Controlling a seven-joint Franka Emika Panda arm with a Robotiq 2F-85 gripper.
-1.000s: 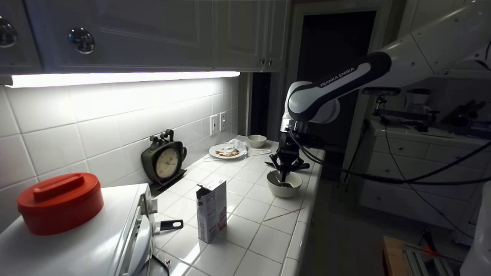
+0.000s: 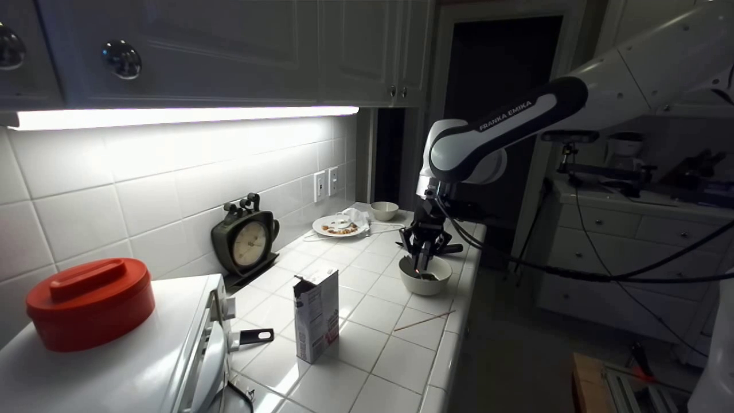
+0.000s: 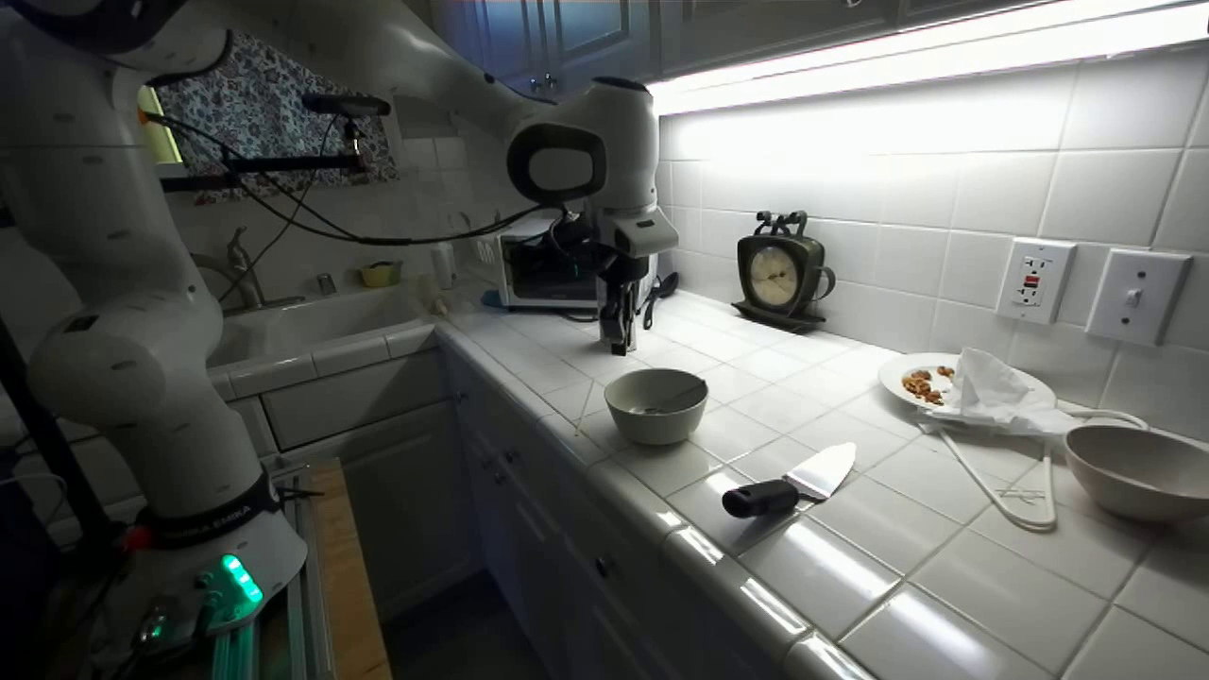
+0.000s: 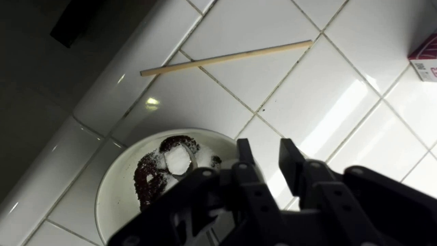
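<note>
My gripper is open, its two dark fingers apart with bare tile showing between the tips. A pale round bowl sits below it near the counter edge, partly hidden by the gripper in the wrist view. Inside the bowl lie a dark crumbly substance and white powder, with a small rounded scoop or spoon full of white powder. Any handle on it is hidden behind the gripper. In exterior view 1 the fingertips overlap the bowl; exterior view 2 shows them above and behind its rim.
A thin wooden stick lies across the tiles. An upright box stands nearer the oven. Beyond the bowl are a black-handled server, a plate of food and another bowl. Tiles between are clear.
The gripper has shifted slightly, and its fingers now show apart where they looked like one dark shape before. The bowl, box and stick have stayed in place.
</note>
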